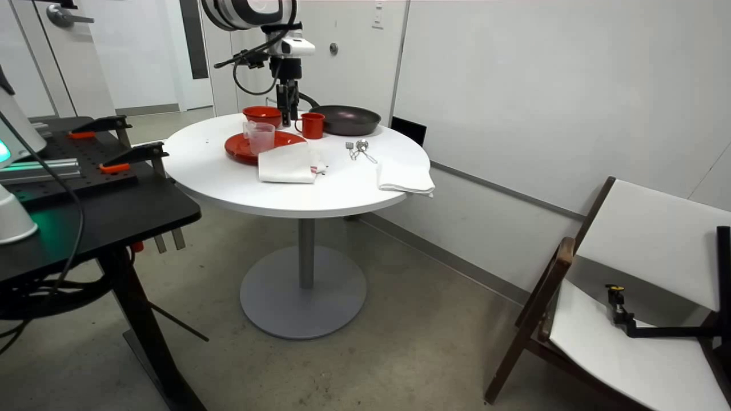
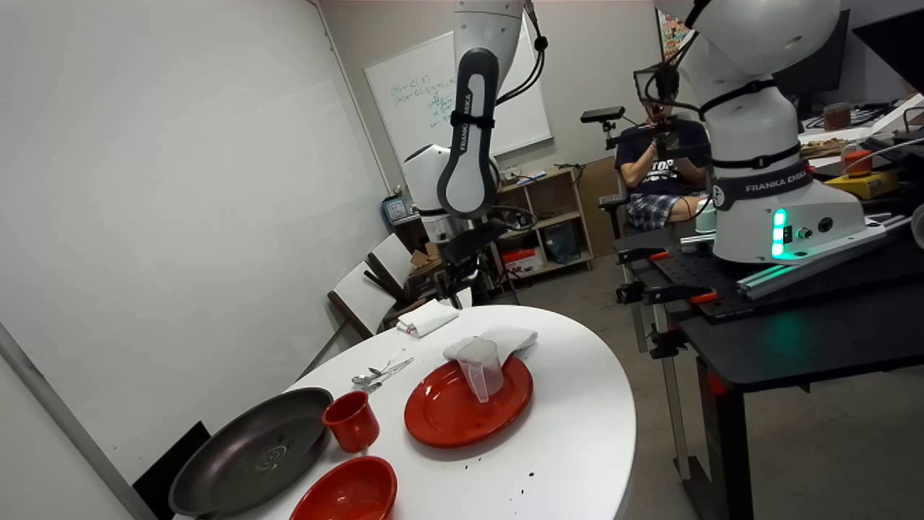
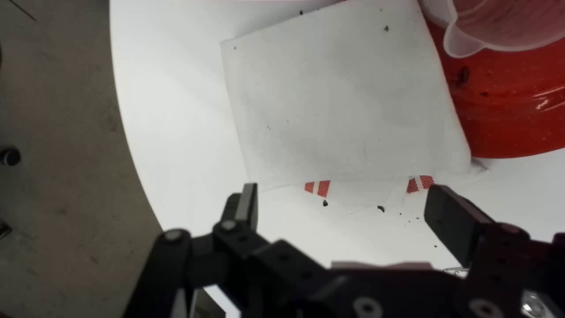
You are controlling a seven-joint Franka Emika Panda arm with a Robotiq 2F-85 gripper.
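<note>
My gripper stands open, its fingers (image 3: 246,209) wide apart with nothing between them. In the wrist view, a folded white cloth (image 3: 339,100) with red marks along one edge lies on the table just beyond the fingertips. It sits beside the red plate (image 3: 508,130), which bears a clear plastic cup (image 3: 508,24). Exterior view 1 shows the gripper (image 1: 288,123) pointing down above the table, with the cloth (image 1: 284,166) lower in the picture. From the far side, the gripper (image 2: 455,299) is dark and its fingertips are hard to make out.
A red bowl (image 1: 263,115), a red mug (image 1: 313,126) and a dark pan (image 1: 347,120) stand toward the back. Small metal utensils (image 1: 360,148) lie at the right, near another white cloth (image 1: 405,178). Bare tabletop (image 1: 205,154) shows at the left. Dark specks dot the surface.
</note>
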